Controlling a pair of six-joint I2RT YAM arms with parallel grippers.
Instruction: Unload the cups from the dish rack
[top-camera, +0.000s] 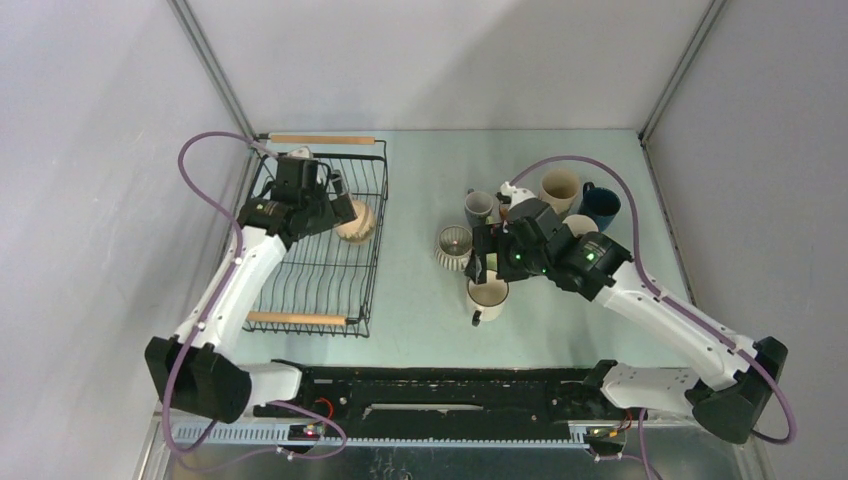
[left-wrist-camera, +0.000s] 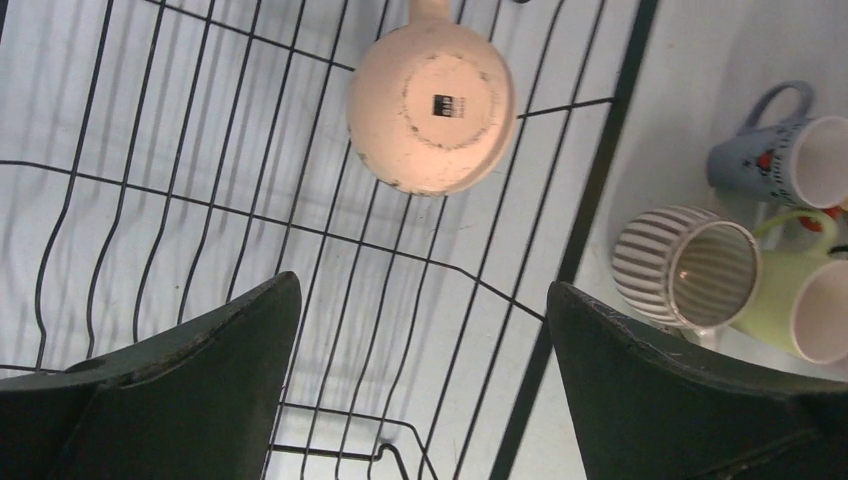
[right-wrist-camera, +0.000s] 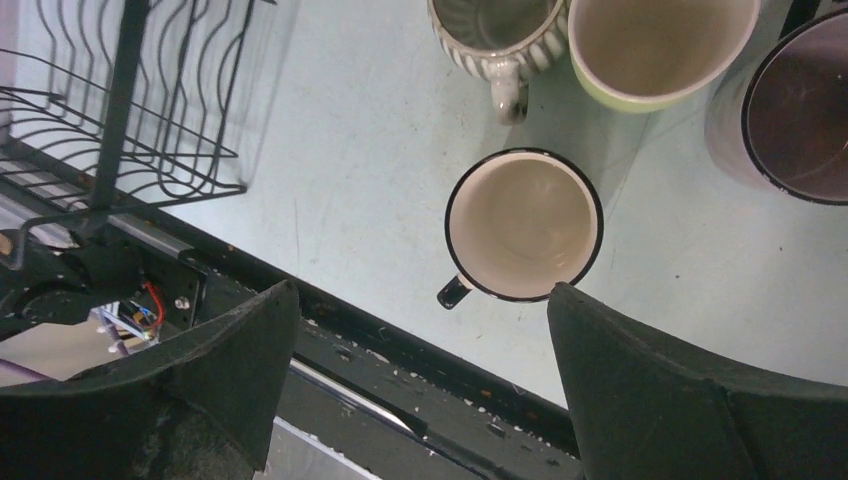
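One peach-coloured cup (left-wrist-camera: 432, 130) is upside down in the wire dish rack (top-camera: 315, 265), its base facing up. Over the rack, my left gripper is open and empty; the cup lies beyond its fingertips in the left wrist view. A white cup with a dark rim (right-wrist-camera: 522, 225) stands upright on the table. My right gripper is open above it, its fingers apart and clear of the cup. Near that cup are a ribbed striped cup (top-camera: 454, 246), a grey-blue mug (top-camera: 479, 206) and a green cup (left-wrist-camera: 800, 305).
At the back right stand a beige cup (top-camera: 559, 190) and a dark blue mug (top-camera: 600, 204). My right arm covers part of the cup group from above. Bare table (top-camera: 415, 300) lies between rack and cups. White walls close the sides and back.
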